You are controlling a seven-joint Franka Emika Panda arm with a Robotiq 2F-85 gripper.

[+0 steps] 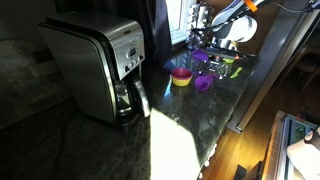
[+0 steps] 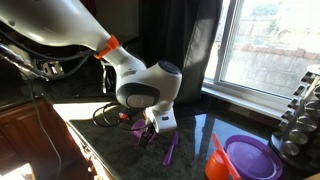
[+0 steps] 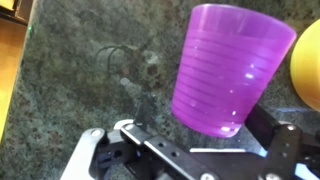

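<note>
A purple ribbed cup (image 3: 232, 70) fills the upper middle of the wrist view, its narrow end toward my gripper. My fingers stand apart, one finger on each side of that narrow end; whether they touch it I cannot tell. In exterior view 1 the purple cup (image 1: 203, 83) is on the dark counter beside a yellow and red bowl (image 1: 181, 77). A yellow rounded edge (image 3: 308, 65) shows at the wrist view's right side. From exterior view 2, the gripper (image 2: 150, 135) points down at the counter and partly hides the purple cup (image 2: 138, 127).
A coffee maker (image 1: 105, 65) stands on the near counter. In exterior view 2, an orange container (image 2: 219, 165), a purple plate (image 2: 255, 158) and a rack of jars (image 2: 296, 125) stand near the window. A green item (image 1: 236, 72) lies near the counter edge.
</note>
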